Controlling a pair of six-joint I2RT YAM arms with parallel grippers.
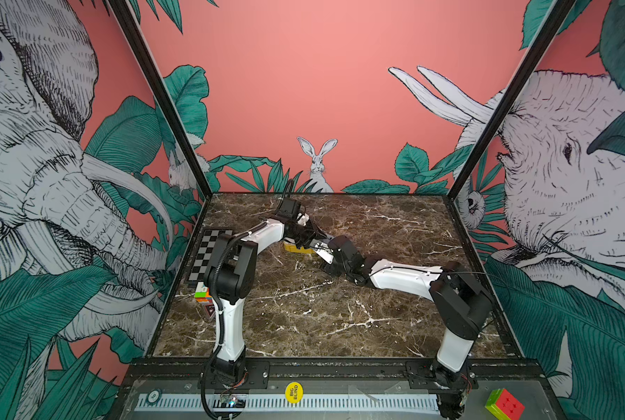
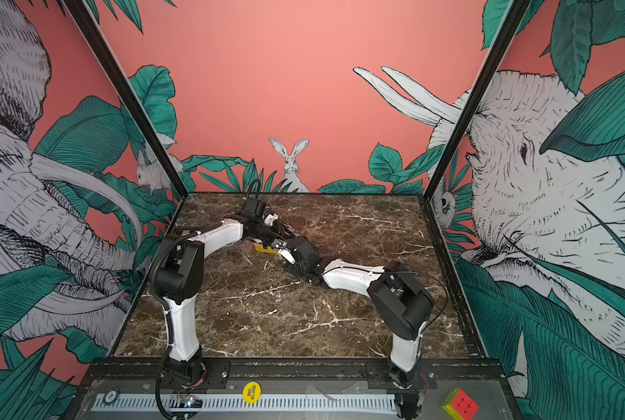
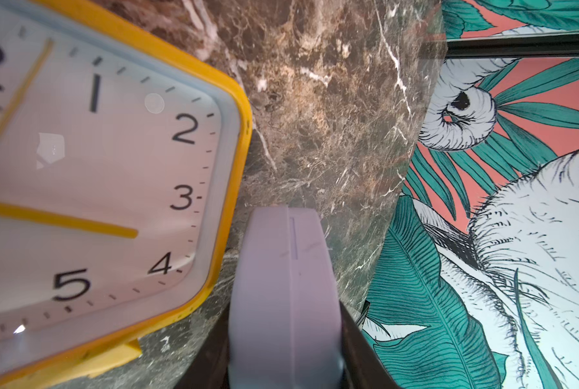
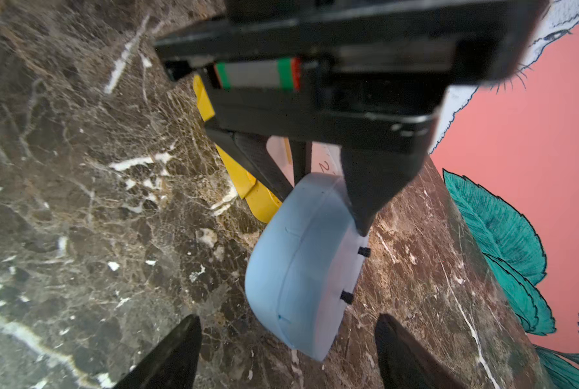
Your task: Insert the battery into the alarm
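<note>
My left gripper is shut on a pale blue rounded case [image 4: 296, 259] with two small black feet on one flat side; the frames do not settle whether this case is an alarm. A yellow-rimmed clock [image 3: 127, 162] stands close beside it, its white dial towards the left wrist camera. My right gripper is open, its fingers [image 4: 409, 353] apart and the case's lower end in line with the gap. From above, the two grippers nearly meet and hide the case. No loose battery can be made out.
A checkered board [image 1: 204, 255] and a coloured cube [image 1: 202, 294] sit at the table's left edge. Another cube [image 1: 505, 404] lies beyond the front rail, at right. The marble table's [image 1: 312, 315] front middle and right back are bare.
</note>
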